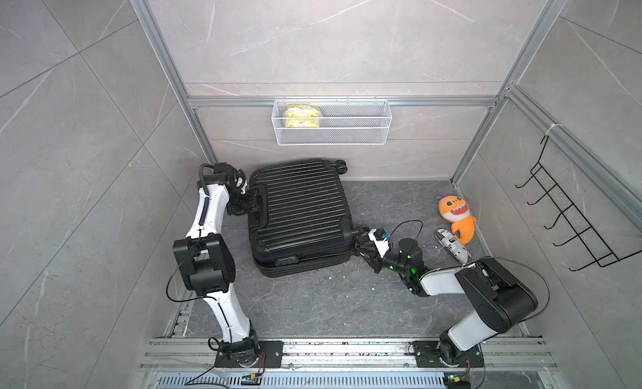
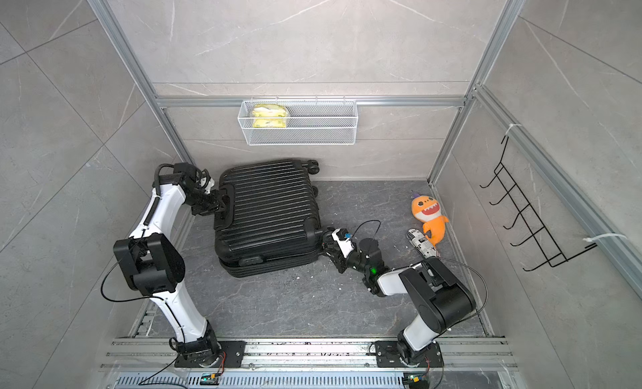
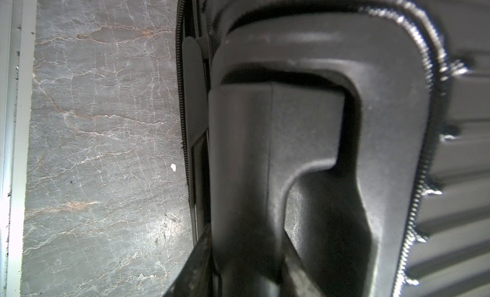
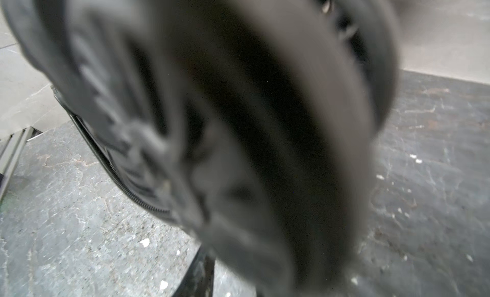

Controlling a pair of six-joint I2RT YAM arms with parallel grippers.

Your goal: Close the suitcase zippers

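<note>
A black ribbed suitcase (image 1: 301,205) lies flat and slightly angled on the floor. At its left side my left gripper (image 1: 251,202) is shut on the carry handle (image 3: 242,159), with one finger (image 3: 196,269) on each side of it. Zipper teeth (image 3: 179,93) run along the suitcase's edge in the left wrist view, and a zipper strip also shows at the right wrist; I see no pull tab. My right gripper (image 1: 366,247) is at the near right corner wheel (image 4: 245,210), which blurs across its wrist view. Its fingers (image 4: 200,274) stand apart, their tips partly hidden.
An orange shark plush (image 1: 456,215) and a patterned shoe-like item (image 1: 453,245) lie by the right wall. A white wire basket (image 1: 334,136) and a black hook rack (image 1: 568,212) hang on the walls. Floor in front of the suitcase is clear.
</note>
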